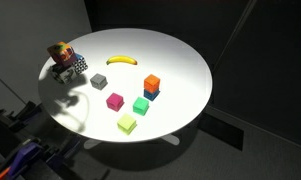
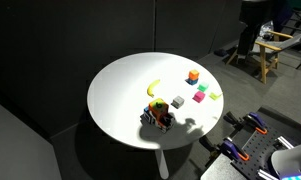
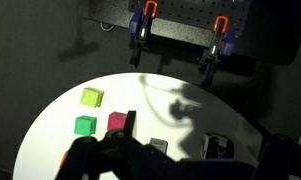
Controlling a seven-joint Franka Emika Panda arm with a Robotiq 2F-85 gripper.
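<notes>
My gripper shows only as dark shapes along the bottom of the wrist view; its fingertips and any gap are too dark to make out. The white round table (image 1: pixel 185 110) holds a pink cube (image 1: pixel 115 102), a green cube (image 1: pixel 141 104), a yellow-green cube (image 1: pixel 126 123) and a grey cube (image 1: pixel 99 82). An orange cube (image 1: pixel 152 83) rests on a blue cube (image 1: pixel 151 95). At the left, a multicoloured object (image 1: pixel 60 50) appears above a black-and-white patterned block (image 1: pixel 80 65); whether they touch is unclear. A yellow banana (image 2: pixel 154 88) lies towards the far side.
Orange-and-blue clamps (image 3: pixel 225 25) are fixed to the perforated dark base (image 3: pixel 185 12) beside the table. A wooden chair (image 2: pixel 275 48) stands away at the right. Much of the tabletop is bare, with a dark shadow falling on it near the base.
</notes>
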